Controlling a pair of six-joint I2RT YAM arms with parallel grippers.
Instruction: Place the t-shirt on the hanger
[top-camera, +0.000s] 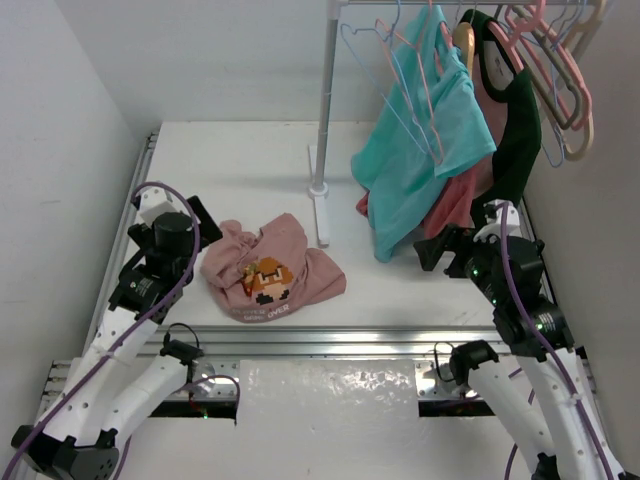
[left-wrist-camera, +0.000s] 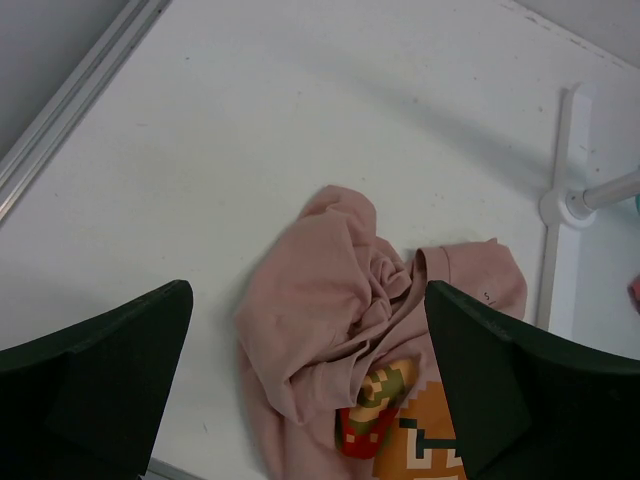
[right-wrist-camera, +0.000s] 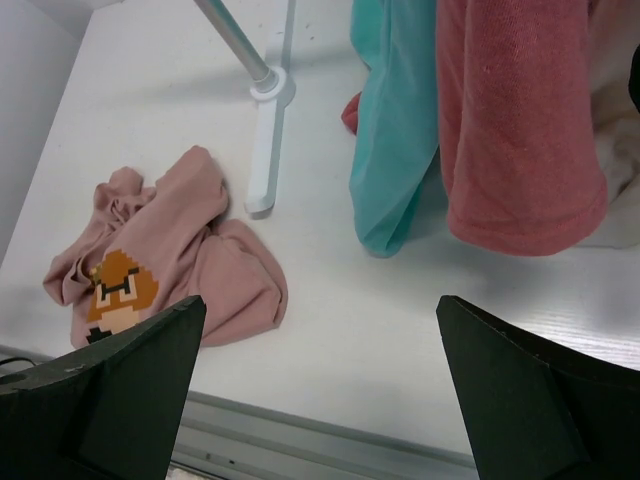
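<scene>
A crumpled pink t shirt with a pixel-art print lies on the white table, left of the rack's post. Its folds fill the lower middle of the left wrist view, below and between the fingers. My left gripper is open above the table by the shirt's left edge, holding nothing. On the far side, my right gripper also stands open and empty, below the hanging clothes; the shirt shows well to its left. Empty hangers, one light blue and others pink, hang from the rail.
The rack's white post rises from a narrow foot just behind the shirt. A turquoise garment, a red one and a dark green one hang low at the right. Bare table lies between shirt and right gripper.
</scene>
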